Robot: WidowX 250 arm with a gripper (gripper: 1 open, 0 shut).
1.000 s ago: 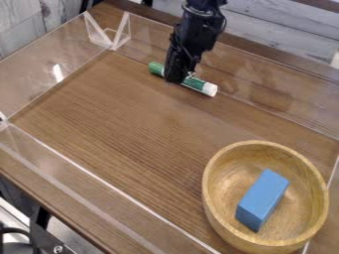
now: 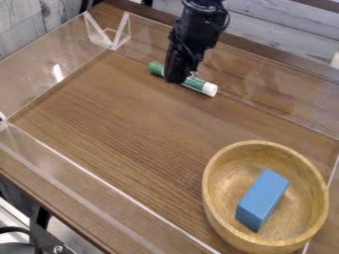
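Observation:
My gripper [image 2: 180, 69] is at the top centre of the camera view, shut, directly over a green cylindrical object with a white end [image 2: 200, 85] that lies diagonally on the wooden table [image 2: 119, 139]. Its tips hide part of the green object; whether they touch it is unclear, and I see nothing clearly held between them.
At the lower right a yellow bowl [image 2: 219, 181] holds a blue block [image 2: 263, 198]. Clear plastic walls edge the table at left and back. The middle and lower left of the table are clear.

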